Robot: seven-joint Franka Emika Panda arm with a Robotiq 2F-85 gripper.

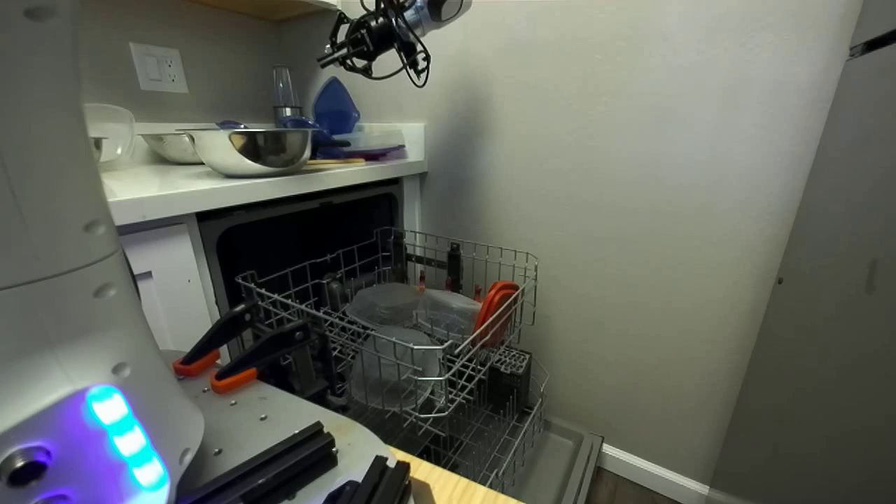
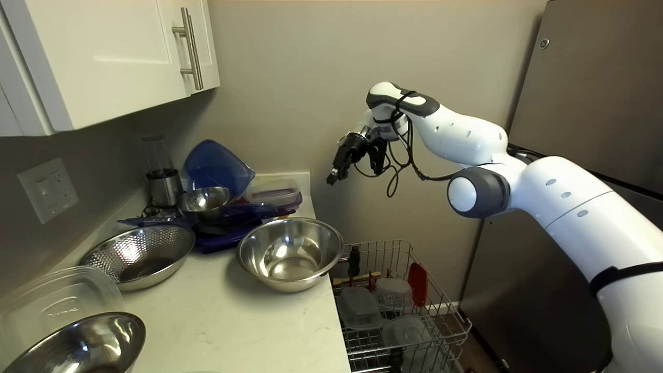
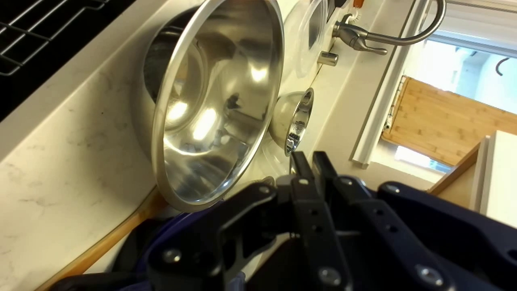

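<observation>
A large shiny steel bowl rests level on the counter, near its edge over the open dishwasher. In exterior view 2 the steel bowl is upright and looks empty. My gripper hangs in the air above and beyond it, clear of its rim. The wrist view puts the steel bowl left of my gripper. Its black fingers lie almost together, a thin slit between them and nothing held. High up in exterior view 1, my gripper touches nothing.
A perforated colander, a smaller steel bowl and blue lids share the counter. A wooden handle lies by the large bowl. The pulled-out dishwasher rack holds clear containers. Bare counter lies in front.
</observation>
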